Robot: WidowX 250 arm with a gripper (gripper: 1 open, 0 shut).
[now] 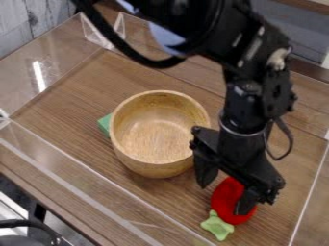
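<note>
My black gripper [234, 179] hangs low at the right of the camera view, its fingers spread around the top of a red rounded object [232, 209]. Whether the fingers touch it I cannot tell. A small pale green object [216, 227] lies just below the red one. A light wooden bowl [149, 135] sits left of the gripper.
A green item [106, 125] peeks out from behind the bowl's left side. A clear object [103, 26] stands at the back left. The wooden surface [52, 115] is bare on the left.
</note>
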